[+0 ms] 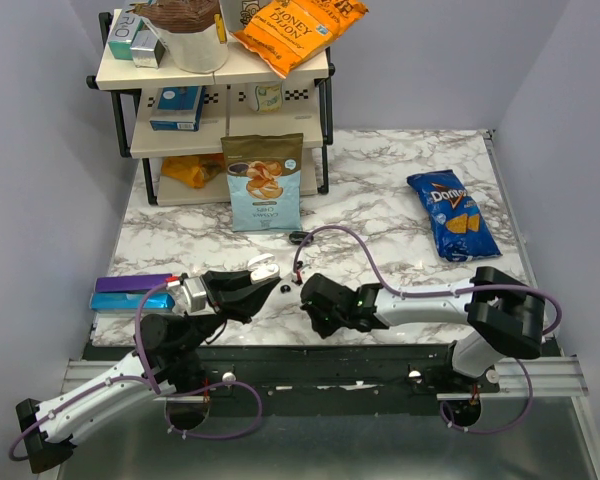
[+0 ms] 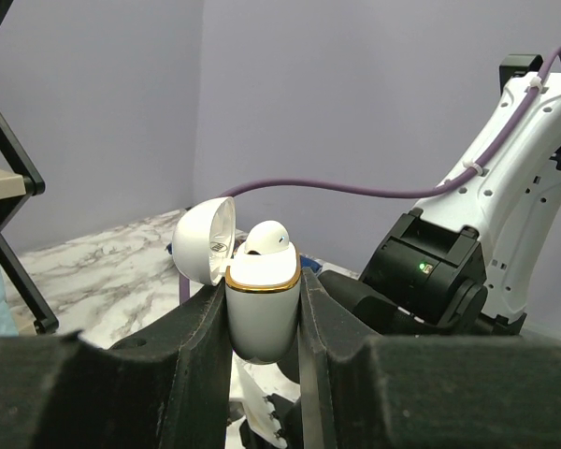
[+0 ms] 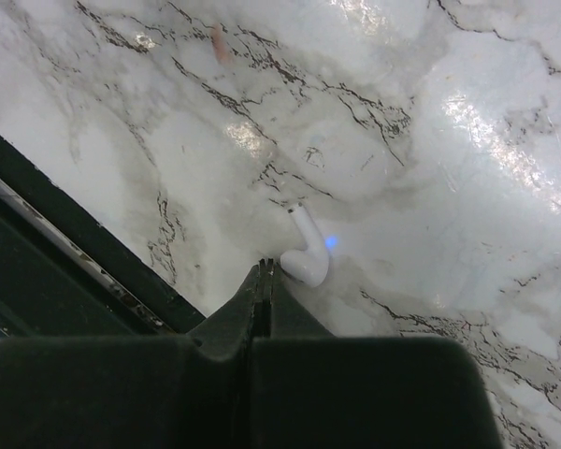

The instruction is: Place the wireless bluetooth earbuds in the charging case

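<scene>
The white charging case (image 2: 262, 323), gold-rimmed with its lid (image 2: 204, 241) raised, is gripped upright by my left gripper (image 1: 267, 277). One white earbud (image 2: 267, 236) pokes up from inside the case. Another white earbud (image 3: 309, 260) lies on the marble table, its bulb right beside the fingertips of my right gripper. Those fingers are shut with nothing between them, and the earbud is outside, on their right in the right wrist view. From the top view this loose earbud cannot be made out.
Small black objects (image 1: 285, 289) rest on the table between the arms and farther back. Behind stands a shelf (image 1: 170, 138) of groceries with a chip bag (image 1: 264, 190) before it. A blue Doritos bag (image 1: 452, 216) lies at the right. The table's front edge (image 3: 84, 251) is close to the right gripper.
</scene>
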